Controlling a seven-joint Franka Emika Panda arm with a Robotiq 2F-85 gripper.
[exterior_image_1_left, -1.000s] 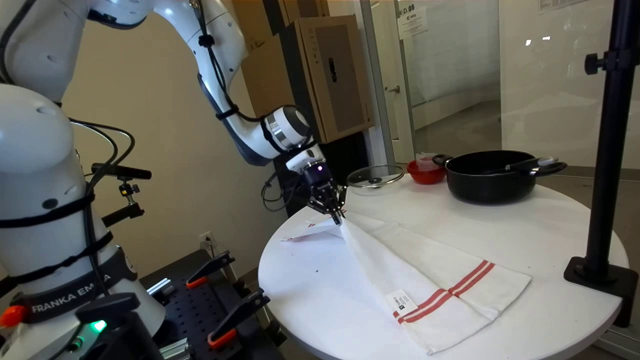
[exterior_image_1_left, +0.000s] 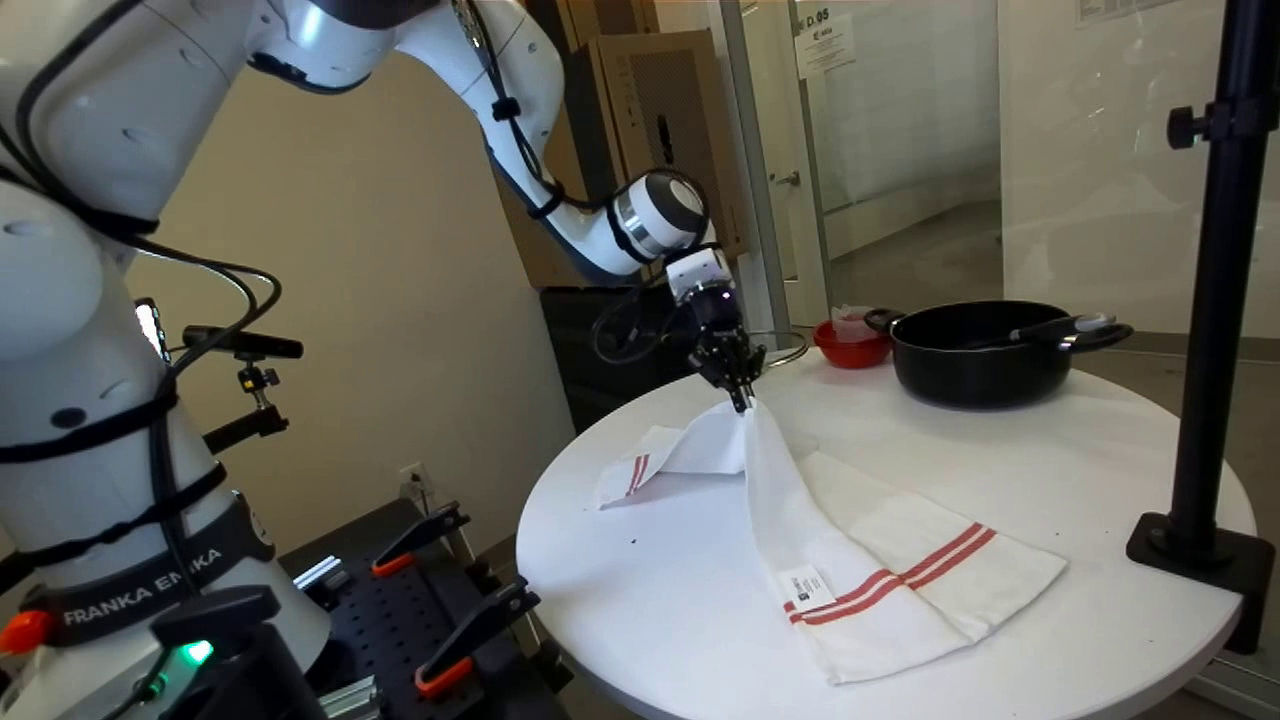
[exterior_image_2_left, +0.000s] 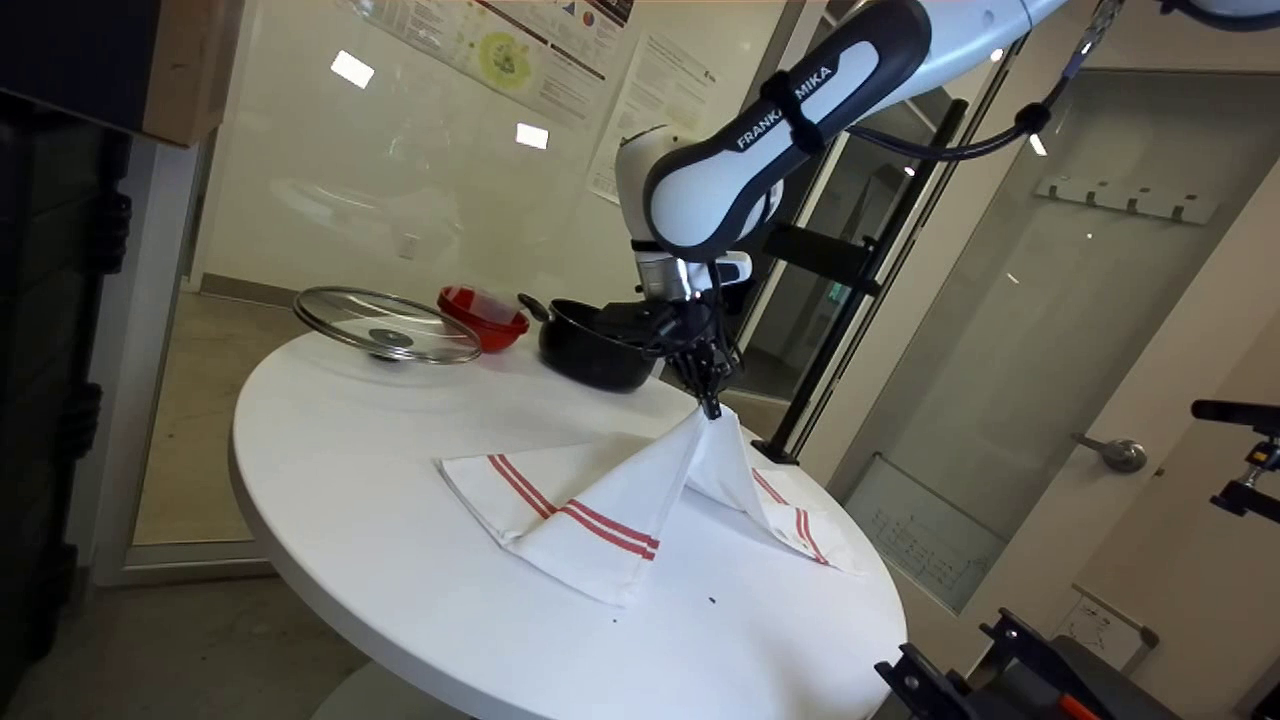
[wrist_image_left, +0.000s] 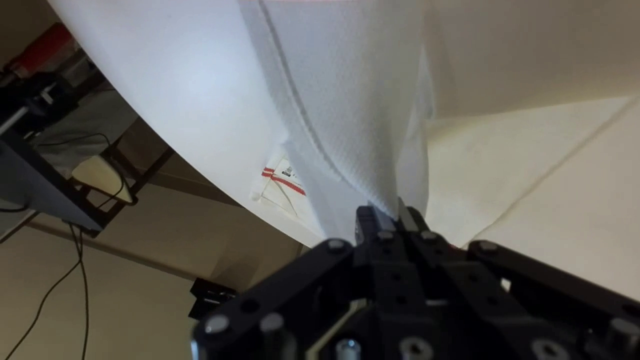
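Observation:
A white towel (exterior_image_1_left: 782, 498) with red stripes lies spread on the round table, part of it lifted into a peak. My gripper (exterior_image_1_left: 744, 406) is at the top of that peak, shut on a pinch of the cloth. From the other side, the towel (exterior_image_2_left: 666, 486) rises like a tent to the gripper (exterior_image_2_left: 710, 412), its two striped ends resting on the table. The wrist view shows the towel (wrist_image_left: 354, 102) running into the fingertips (wrist_image_left: 367, 219). A small printed tag (exterior_image_1_left: 805, 586) sits near one striped end.
A black pot (exterior_image_1_left: 978, 360) with a utensil in it stands at the back, beside a red bowl (exterior_image_1_left: 852, 344) and a glass lid (exterior_image_2_left: 386, 324). A black post (exterior_image_1_left: 1200, 360) is clamped to the table edge. The white table (exterior_image_1_left: 648, 600) is bare in front of the towel.
My gripper has moved right in exterior view 1, toward the table's middle, and somewhat higher, drawing the pinched cloth along. The near striped end has stayed nearly in place; the far end has slid right.

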